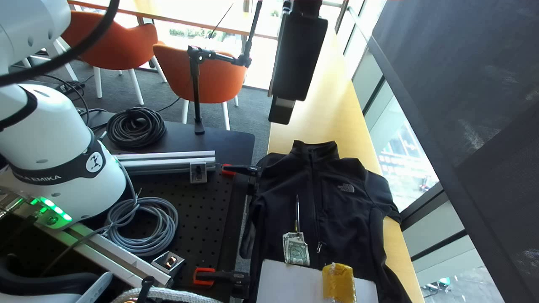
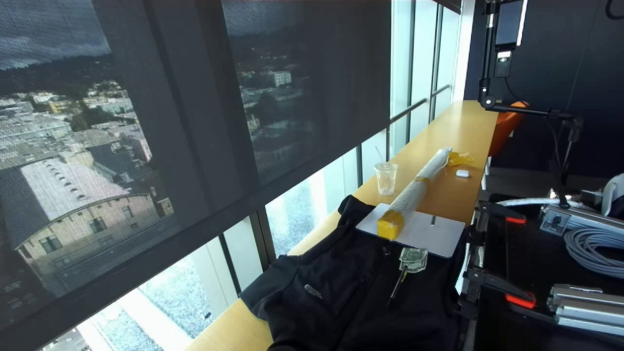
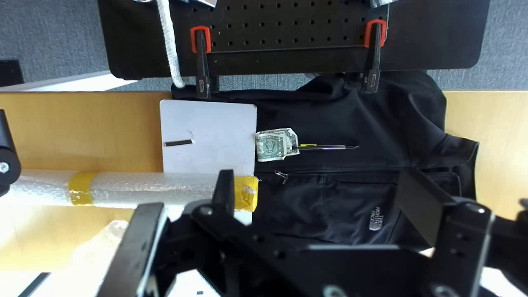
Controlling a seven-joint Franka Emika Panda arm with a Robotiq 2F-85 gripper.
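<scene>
A black zip jacket [image 1: 323, 202] lies spread out on the wooden ledge. On it are a crumpled dollar bill [image 3: 273, 144] and a thin pen-like stick [image 3: 329, 147], whose one end meets the bill. A white board [image 3: 210, 133] sits at the jacket's lower end, beside the bill. Across the board lies a bubble-wrapped roll [image 3: 143, 189] with yellow tape on its end. High above the jacket is my gripper, open, its fingers wide apart with nothing between them. Exterior view 1 shows only part of the gripper [image 1: 281, 111], at the top.
A clear plastic cup [image 2: 386, 177] and a small white case [image 2: 462, 173] stand on the ledge near the roll. Clamps [image 3: 374, 54] with red ends hold the black pegboard table edge. Windows with a dark shade [image 2: 316, 87] border the ledge. Bare wood [image 3: 505, 148] shows past the jacket's collar.
</scene>
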